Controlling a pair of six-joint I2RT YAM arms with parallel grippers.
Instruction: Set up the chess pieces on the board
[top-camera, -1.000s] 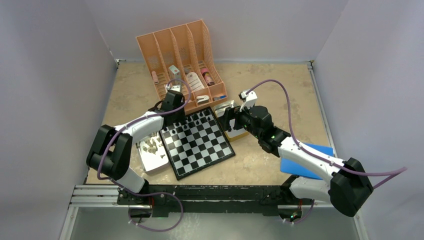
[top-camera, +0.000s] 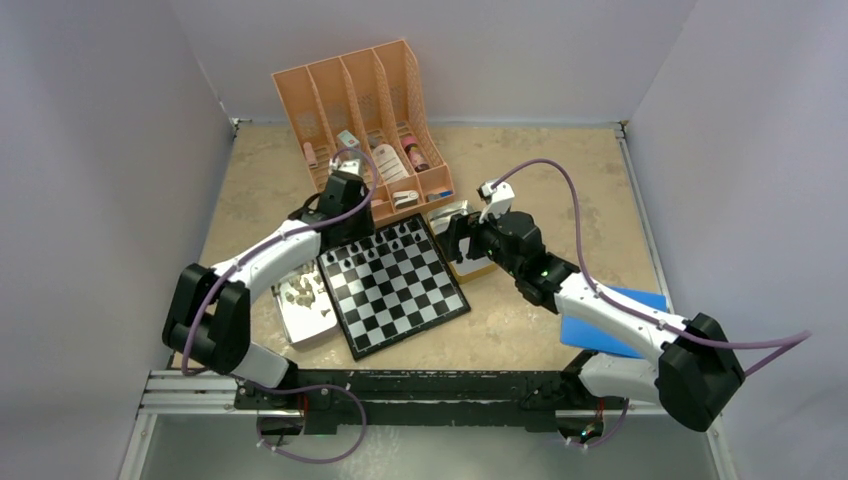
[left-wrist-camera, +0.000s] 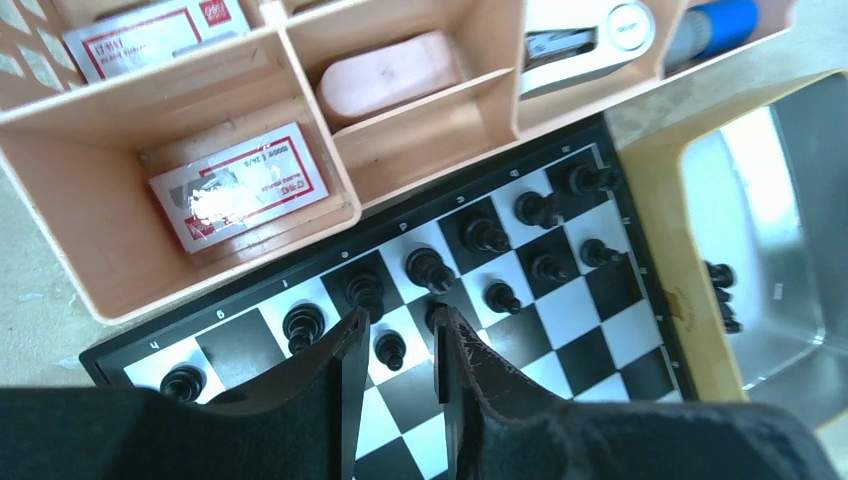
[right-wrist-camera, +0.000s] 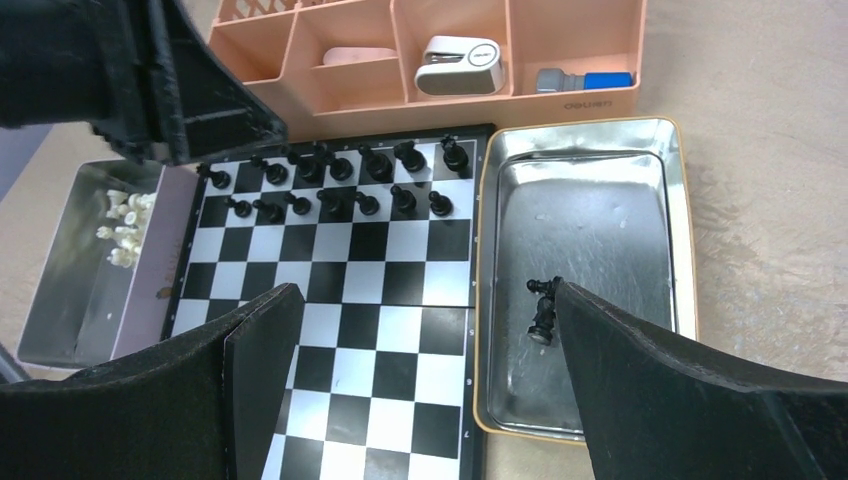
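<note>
The chessboard (top-camera: 400, 300) carries black pieces in two rows along its far side, among them a black piece (left-wrist-camera: 430, 268) near the middle and a small piece (left-wrist-camera: 391, 350). My left gripper hangs over these rows, its fingers a little apart, with nothing visible held between them. My right gripper stands wide open above the right side of the board and the metal tray (right-wrist-camera: 580, 220), where a few black pieces (right-wrist-camera: 542, 320) lie. White pieces (right-wrist-camera: 125, 225) lie in the bin left of the board.
A pink organiser (top-camera: 350, 95) with boxes and a stapler (right-wrist-camera: 460, 70) borders the board's far edge. A blue mat (top-camera: 615, 310) lies at the right. The table's back right is clear.
The left arm has shifted slightly from where it was about a second ago. The right arm and the pieces in view show no visible change.
</note>
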